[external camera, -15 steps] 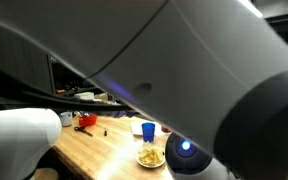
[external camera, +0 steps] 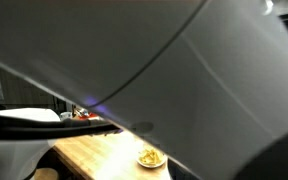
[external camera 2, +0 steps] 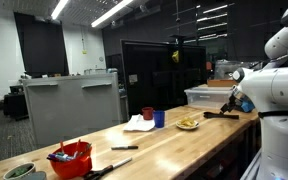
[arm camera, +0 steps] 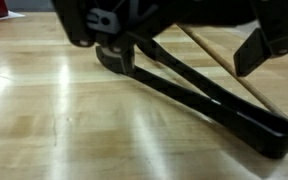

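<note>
In the wrist view, my gripper is open, its two dark fingers wide apart. Black tongs (arm camera: 204, 105) lie on the wooden table just beyond the fingers, both arms stretching from upper left to lower right. The left finger overlaps the tongs' far end in this view; whether it touches them I cannot tell. From the second exterior view, the gripper (external camera 2: 236, 103) is low at the table's right end, close to a dark long object (external camera 2: 221, 115). In the first exterior view the arm hides the gripper.
A plate of yellow food (external camera 2: 187, 124), a blue cup (external camera 2: 159, 119), a red cup (external camera 2: 148, 113) and a white cloth (external camera 2: 139, 124) occupy the table's middle. At the near left is a red pot (external camera 2: 71, 160) with utensils. A clear bin (external camera 2: 209, 96) stands behind the gripper.
Over the last second the arm has swung across the first exterior view, covering the blue cup and cloth. Between about a second ago and now the arm has moved.
</note>
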